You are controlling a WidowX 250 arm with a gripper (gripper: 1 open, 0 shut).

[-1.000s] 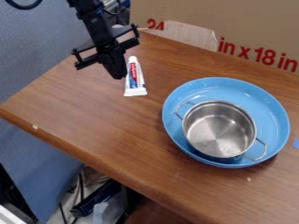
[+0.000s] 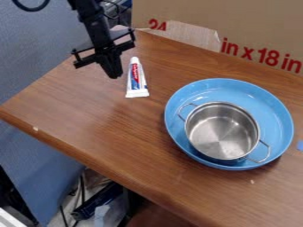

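My black gripper (image 2: 112, 64) hangs over the upper left of the wooden table, its tip just left of a white toothpaste tube (image 2: 136, 78) with red and blue print, which lies lengthwise pointing away from the camera. Whether the fingers are open or shut is too small and dark to tell. On the right, a steel pot (image 2: 221, 133) with two side handles sits on a light blue plate (image 2: 253, 95).
A cardboard box (image 2: 245, 27) stands along the back edge. The table (image 2: 106, 142) is otherwise clear at left and centre. A blue-grey surface and cables lie beyond its left edge. A small blue piece shows at the far right edge.
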